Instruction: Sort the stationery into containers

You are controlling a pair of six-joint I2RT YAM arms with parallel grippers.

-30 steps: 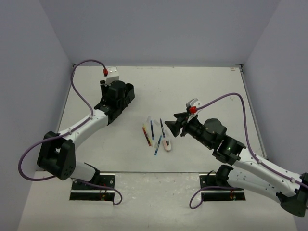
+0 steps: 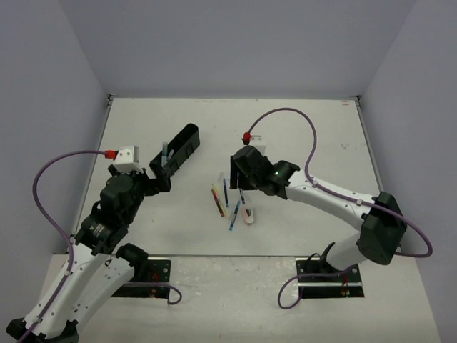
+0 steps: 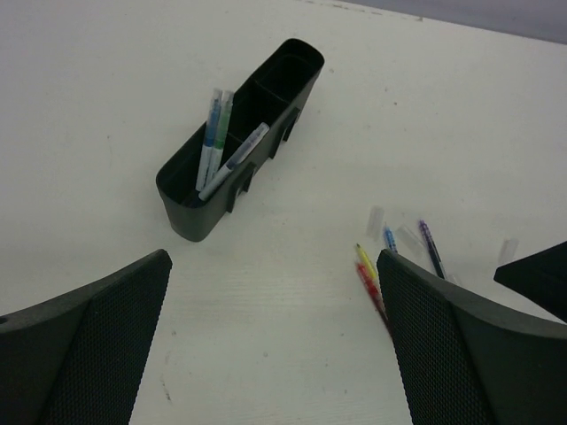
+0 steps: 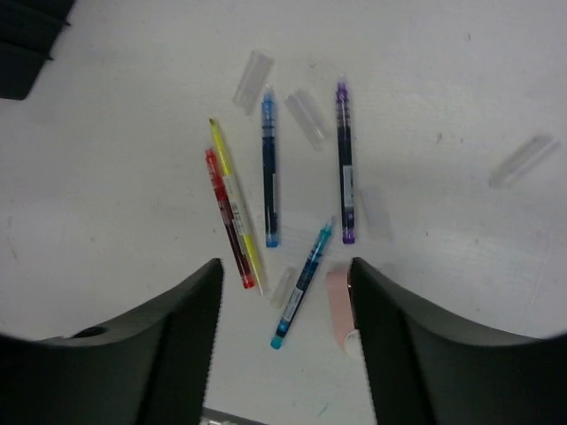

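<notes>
A black compartment box [image 3: 252,168] stands at the left of the table, with a blue-marked pen [image 3: 211,142], a green-marked pen [image 3: 220,140] and another clear-ended pen [image 3: 235,162] in it. Loose on the table lie a red pen [image 4: 228,215], a yellow pen [image 4: 236,204], a dark blue pen [image 4: 269,173], a purple pen [image 4: 345,164] and a teal pen [image 4: 302,285]. Wide open and empty, my left gripper is near the front of the box. My right gripper hangs open over the pen group, nothing between its fingers.
Clear caps or tubes [image 4: 253,81] lie scattered among the pens, one [image 4: 524,160] farther right. A small pinkish-white object [image 4: 342,305] rests beside the teal pen, partly hidden by a right finger. The table's back and right [image 2: 314,136] are bare.
My left arm has drawn back from over the box, to the left and toward the table's front. My right arm has moved leftward over the pens. The loose pens appear unmoved.
</notes>
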